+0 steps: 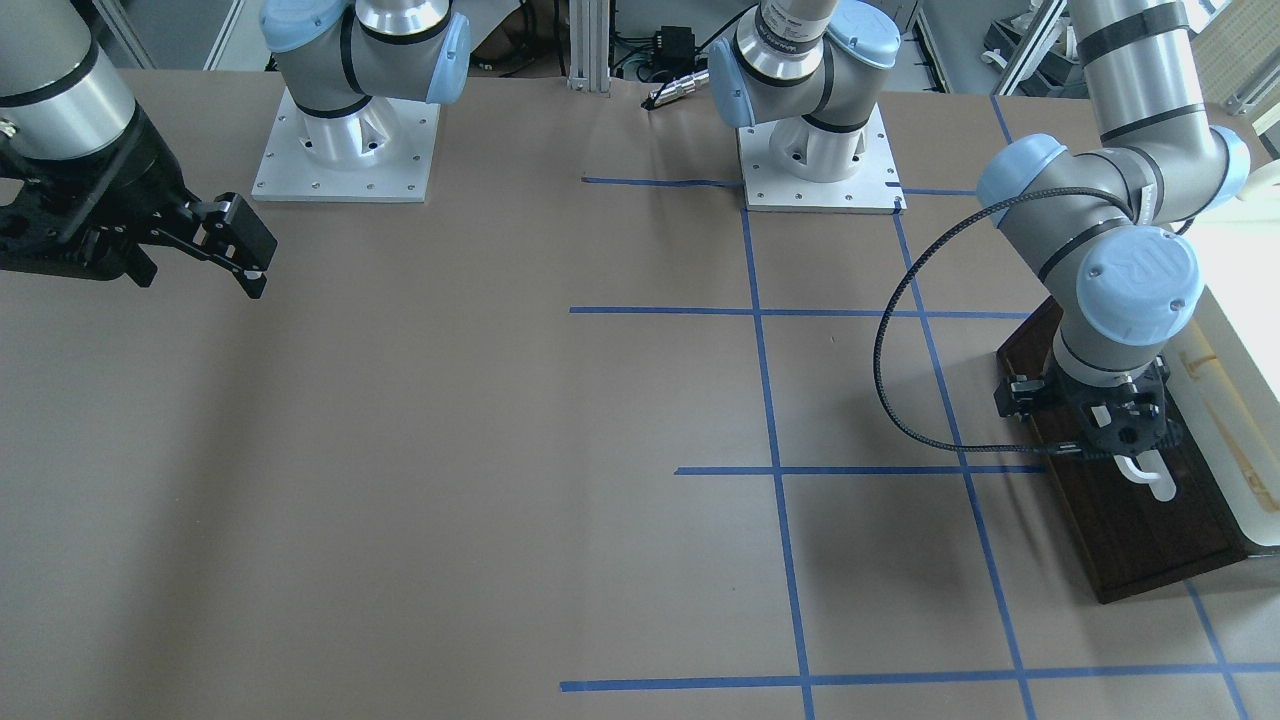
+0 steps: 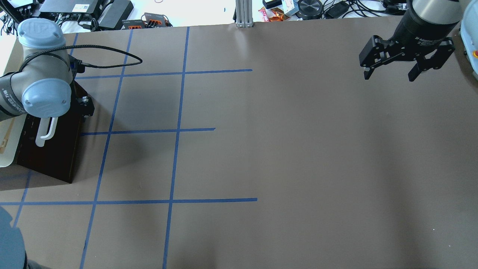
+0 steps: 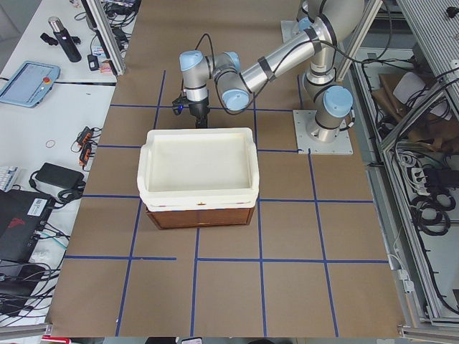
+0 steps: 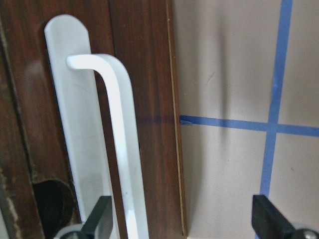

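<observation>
My gripper (image 1: 1086, 414) is over the dark wooden side of a box (image 1: 1122, 546), close to its white bar handle (image 1: 1146, 478). In the left wrist view the handle (image 4: 127, 144) runs vertically on the wood (image 4: 154, 199), between my two black fingertips at the lower edge, which stand open and apart, one over the handle's plate and the other over the floor. The box has a white tray-like top (image 3: 198, 165). In the top view the gripper body is largely hidden under the arm, with the handle (image 2: 47, 132) showing beside it.
Taped blue grid lines mark the mostly clear floor (image 1: 480, 480). Another black gripper (image 2: 405, 58) hangs at the far side, and more arm bases (image 1: 822, 174) stand at the back. A black cable (image 1: 888, 396) loops out from my arm.
</observation>
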